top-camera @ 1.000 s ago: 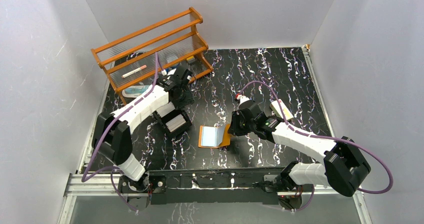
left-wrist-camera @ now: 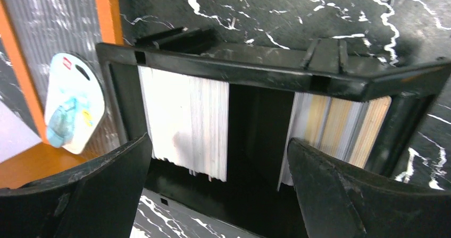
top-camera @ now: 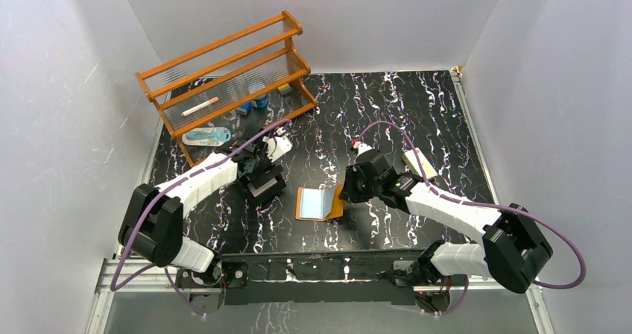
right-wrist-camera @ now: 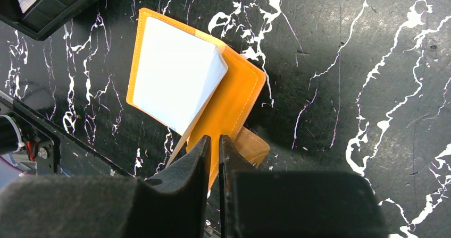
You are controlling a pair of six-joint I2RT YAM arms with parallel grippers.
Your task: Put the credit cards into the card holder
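Observation:
A black box point(top-camera: 264, 196) with two stacks of cards point(left-wrist-camera: 185, 121) sits left of the orange card holder point(top-camera: 335, 207), which lies open with white sleeves point(right-wrist-camera: 173, 73). My left gripper is open, its fingers low at the box, one at each stack, with nothing visibly gripped between them. My right gripper is shut on the orange card holder near its lower right part.
A wooden rack point(top-camera: 216, 47) with small items stands at the back left. A pale block point(top-camera: 419, 162) lies behind the right arm. The back middle and right of the marble table are fairly clear.
My left gripper has turned and come down over the card box from farther back near the rack. The right arm and the holder look unchanged.

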